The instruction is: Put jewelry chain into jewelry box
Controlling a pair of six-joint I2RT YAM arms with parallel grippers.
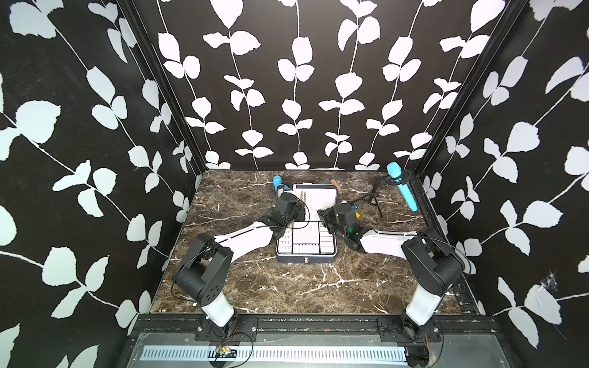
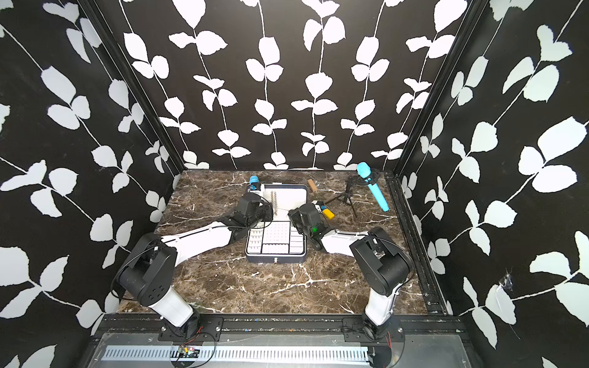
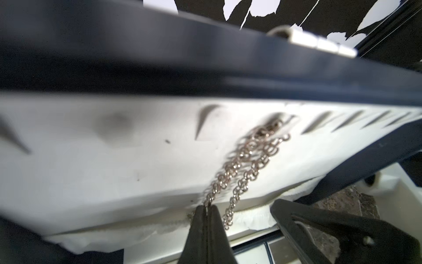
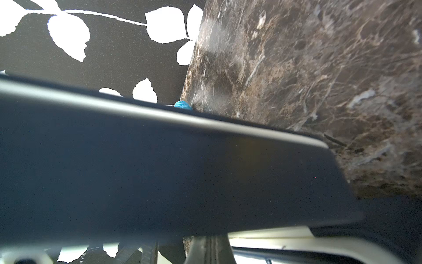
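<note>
The jewelry box (image 1: 306, 259) stands open at mid-table, its white-lined lid (image 1: 321, 197) raised at the back. Down the left part of that lid hangs the silver chain (image 1: 303, 197), doubled into strands. In the left wrist view the chain (image 3: 241, 163) runs from a hook near the lid's edge to its lower lining. My left gripper is shut in front of the chain's lower end, nothing visible gripped; whether it touches the links is unclear. My right gripper is shut close to the lid's dark outer side (image 4: 131, 176), on the right; nothing shows between its fingers.
A blue-headed microphone (image 1: 278, 182) lies just behind the box's left side. To the right stand a black tripod (image 1: 371, 197) and another blue microphone (image 1: 402, 187); a brown piece (image 1: 335, 182) sits behind the lid. The front of the table is clear.
</note>
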